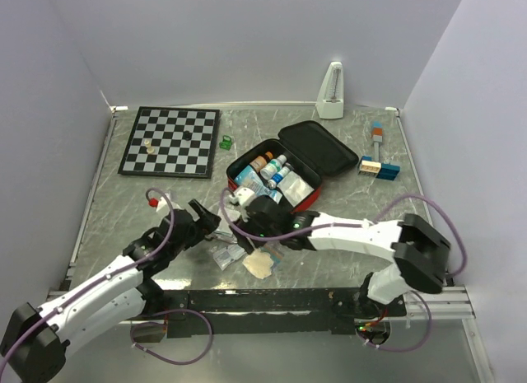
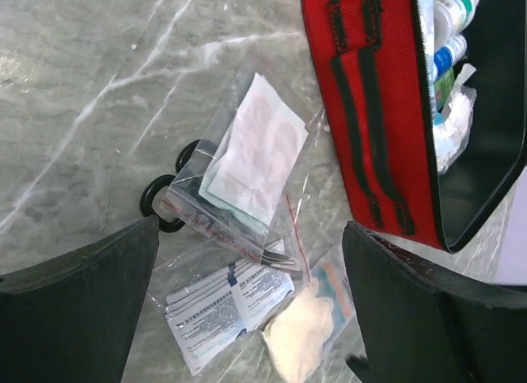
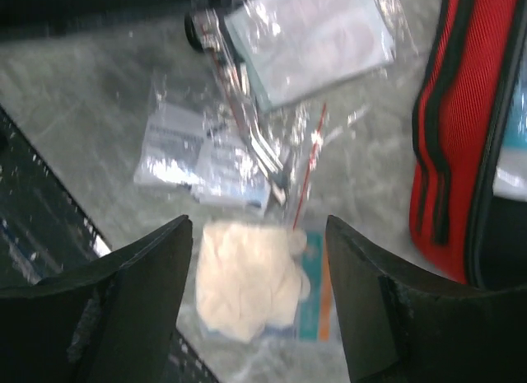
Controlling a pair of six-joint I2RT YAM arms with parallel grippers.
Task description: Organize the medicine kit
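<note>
The red medicine kit (image 1: 310, 202) lies unzipped with its black lid (image 1: 318, 147) folded back; bottles (image 1: 272, 166) and packets sit inside. In the left wrist view, a clear bag of pale wipes (image 2: 259, 148) lies by the kit, partly over scissors with black handles (image 2: 155, 203). A printed white packet (image 2: 222, 305) and a bag with a beige pad (image 2: 298, 329) lie nearer. My left gripper is open above these items, nothing between its fingers. Open too, my right gripper hovers over the beige pad (image 3: 247, 276), holding nothing.
A chessboard (image 1: 170, 142) occupies the back left, with a small green object (image 1: 226, 142) beside it. A white metronome (image 1: 331, 91) and coloured blocks (image 1: 379, 168) stand at the back right. Both grippers are close together; the table's right front is clear.
</note>
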